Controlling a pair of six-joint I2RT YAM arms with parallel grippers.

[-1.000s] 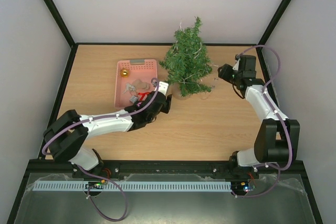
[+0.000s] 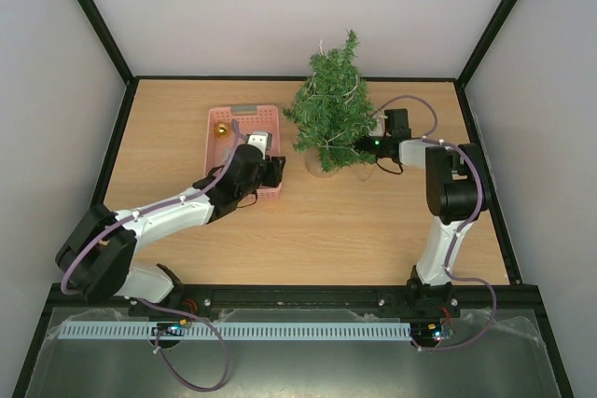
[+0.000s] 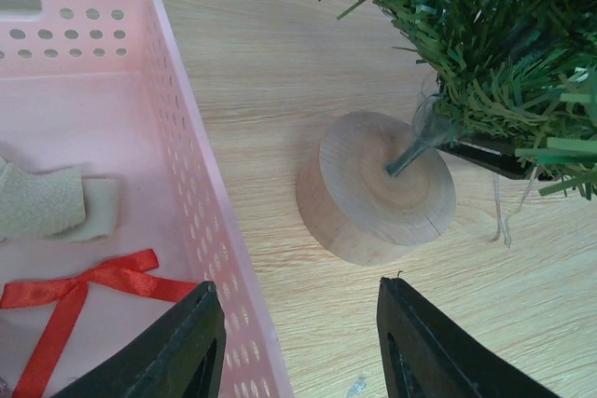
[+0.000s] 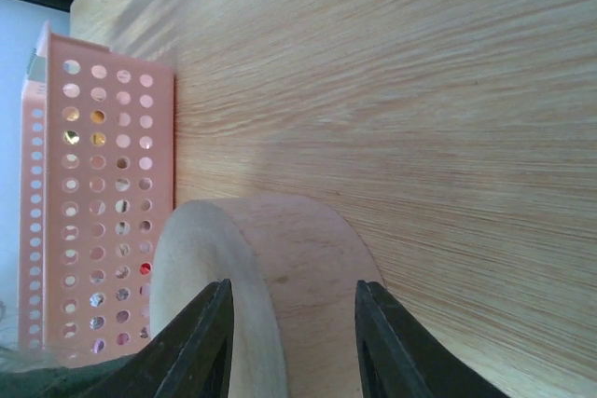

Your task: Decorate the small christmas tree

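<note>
The small green tree (image 2: pixel 331 100) stands upright at the back middle, its round wooden base (image 3: pixel 350 198) showing in the left wrist view. My left gripper is open above the pink basket's right edge, nothing between its fingers. In that basket (image 3: pixel 201 137) lie a red ribbon bow (image 3: pixel 121 272) and a beige cloth piece (image 3: pixel 42 202); the top view shows a gold ball (image 2: pixel 221 129) there too. At the tree's right side my right gripper is open, empty, close to the wooden base (image 4: pixel 270 258); in the top view, foliage partly hides its tip.
The basket stands left of the tree with a narrow strip of table between. The table's front middle (image 2: pixel 345 240) is bare. Low branches (image 3: pixel 504 72) overhang the base, and a loose string (image 3: pixel 504 216) hangs beside it.
My right arm has moved left, up to the tree's lower right side. My left arm has drawn back leftward, away from the tree and over the basket. Tree and basket have stayed put.
</note>
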